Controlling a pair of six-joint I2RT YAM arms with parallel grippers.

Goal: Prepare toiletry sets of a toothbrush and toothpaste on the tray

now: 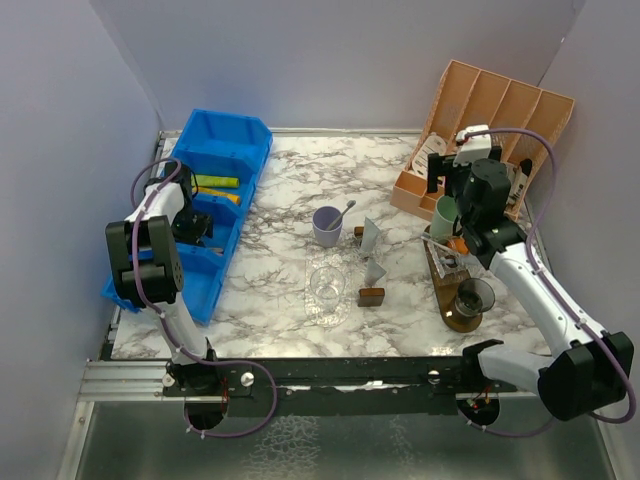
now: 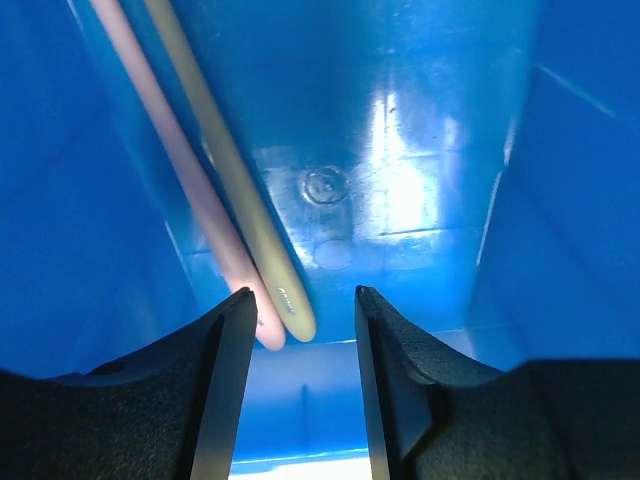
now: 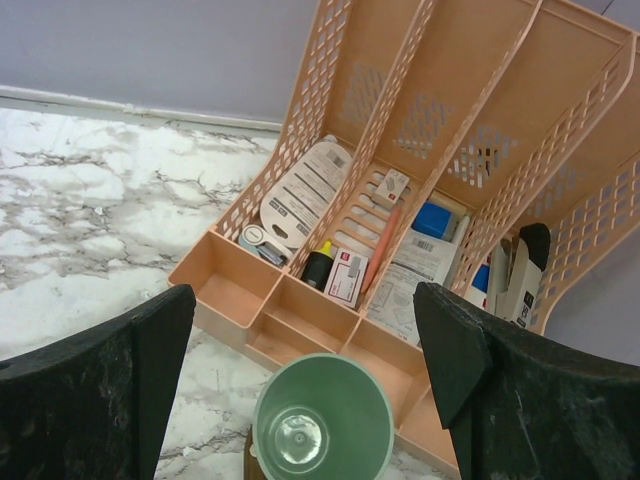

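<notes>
Two slim handles, one pink (image 2: 205, 205) and one yellow (image 2: 240, 190), lie side by side on the floor of a blue bin compartment; they look like toothbrushes, their far ends out of frame. My left gripper is open above their near ends, fingers apart, nothing held. In the top view a green tube (image 1: 216, 181) and a yellow tube (image 1: 222, 195), possibly toothpaste, lie in the neighbouring compartment. My right gripper hangs open and empty before the tan organizer. A clear patterned tray (image 1: 320, 312) lies mid-table.
Compartment walls of the blue bin (image 1: 228, 240) flank the left gripper. A clear glass (image 1: 327, 284) stands on the tray, with a lilac cup (image 1: 326, 226) behind it. The green cup (image 3: 322, 415) and tan organizer (image 3: 225, 283) sit by the right gripper. Marble between bin and cups is bare.
</notes>
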